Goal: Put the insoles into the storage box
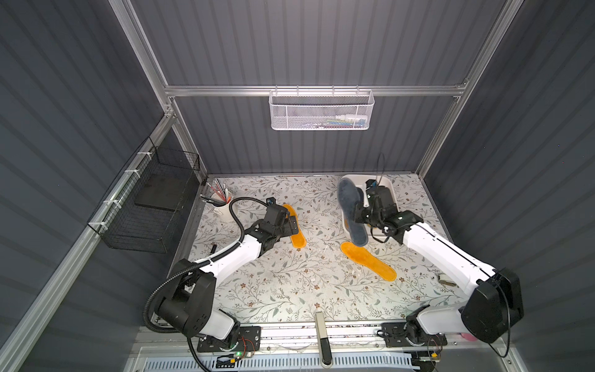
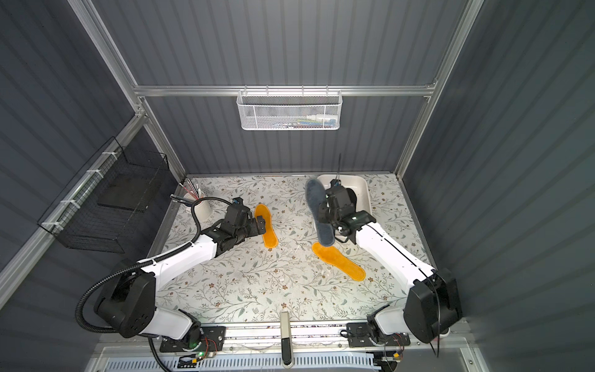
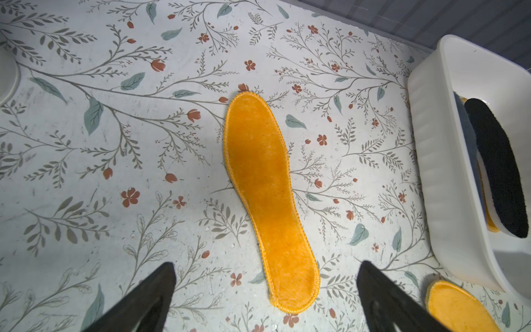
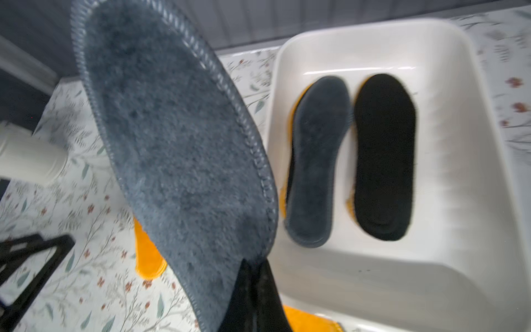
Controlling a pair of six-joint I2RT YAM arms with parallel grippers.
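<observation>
A dark grey felt insole [image 4: 166, 138] hangs from my right gripper, which is shut on it, raised at the left side of the white storage box [image 4: 470, 166]. Inside the box lie a grey insole [image 4: 315, 160] and a black one [image 4: 384, 155], with orange edges beneath. My left gripper is open above an orange insole [image 3: 260, 166], nothing between its fingers. A second orange insole [image 1: 368, 261] lies on the table in front of the box.
A white cup of pens [image 1: 224, 207] stands at back left. A black wire basket [image 1: 152, 198] hangs on the left wall, a white mesh basket [image 1: 321, 111] on the back wall. The front middle table is clear.
</observation>
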